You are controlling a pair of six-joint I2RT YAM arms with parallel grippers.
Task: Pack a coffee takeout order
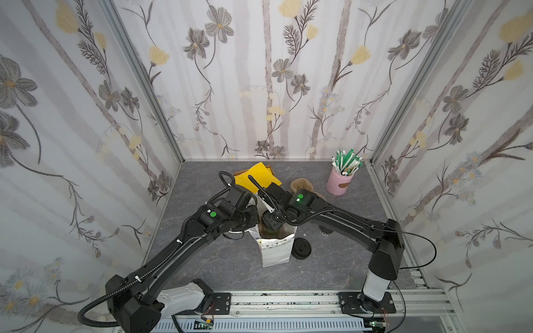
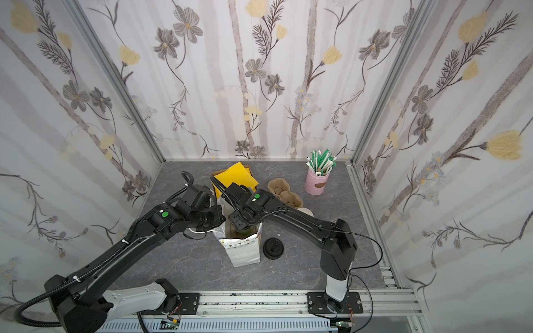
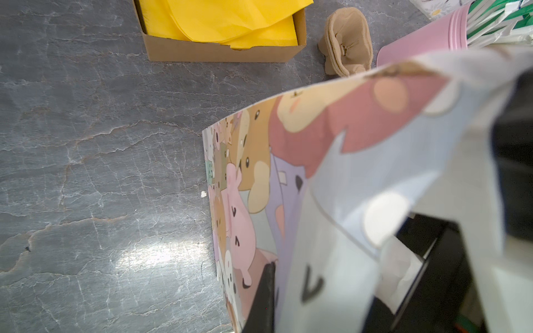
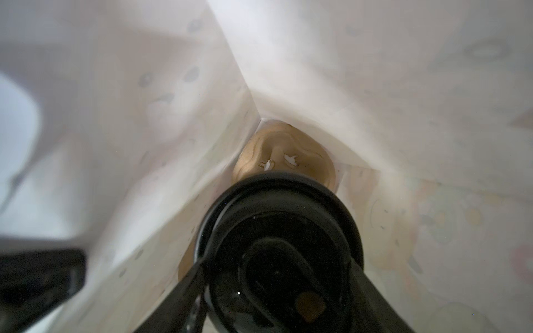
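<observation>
The patterned paper bag (image 1: 276, 252) stands upright with its mouth open in the middle of the table. Pressed around its left wall is my left gripper (image 1: 254, 218), with one dark finger (image 3: 264, 302) on the outside and the thin paper between. My right gripper (image 1: 273, 219) reaches down into the bag, shut on a cup whose glossy black lid (image 4: 272, 227) fills the lower middle of the right wrist view. Beyond the lid, a brown pulp carrier (image 4: 291, 144) lies at the bag's bottom. The lid hides most of the cup and carrier.
Behind the bag sits a cardboard box of yellow packets (image 3: 233, 25). A pink holder (image 2: 316, 183) with several sticks stands back right, near another pulp carrier (image 2: 284, 193). A loose black lid (image 2: 273, 248) lies right of the bag. The left front table is clear.
</observation>
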